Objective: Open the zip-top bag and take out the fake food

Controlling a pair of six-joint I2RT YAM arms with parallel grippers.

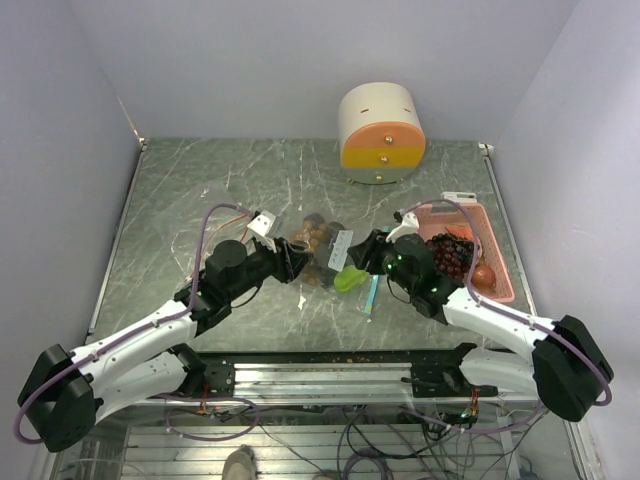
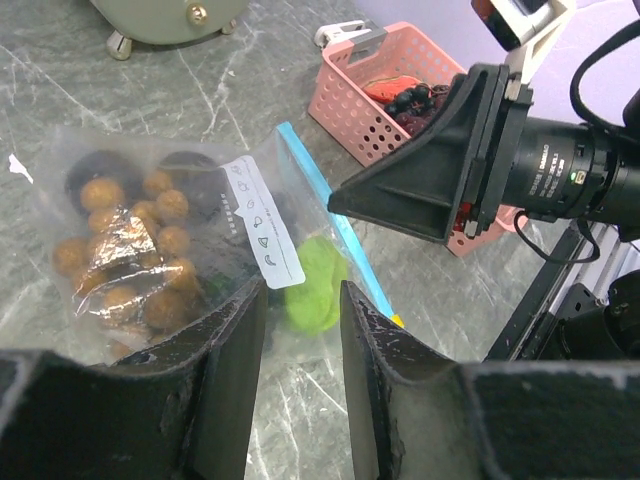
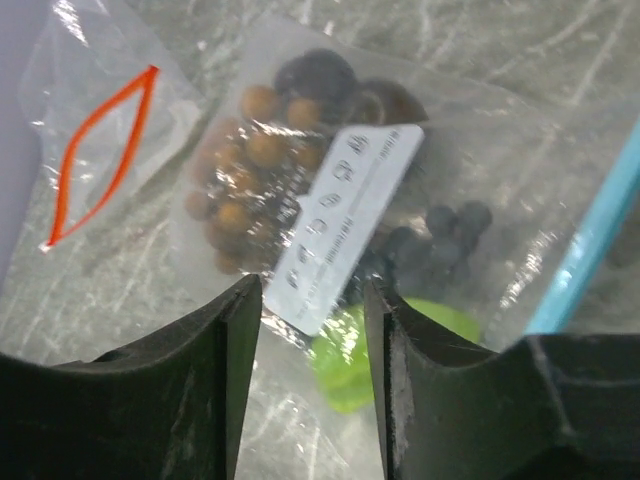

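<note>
A clear zip bag [image 1: 320, 232] lies flat between my two grippers, its blue zip strip [image 1: 372, 295] toward the right. Through the film show round brown pieces [image 2: 130, 260], dark pieces and a green piece [image 2: 318, 285], along with a white label [image 2: 263, 220]. My left gripper is part open over the bag's near edge, with nothing visible between its fingers. Over the bag's right part, my right gripper also stands part open, the label and green piece showing beyond its fingers, apparently not gripped.
A pink basket [image 1: 497, 240] with dark grapes [image 1: 450, 256] and other food stands at the right. Behind is a round-topped drawer box [image 1: 382, 130]. Another clear bag with an orange strip [image 3: 100, 150] lies to the left. Table at the front is clear.
</note>
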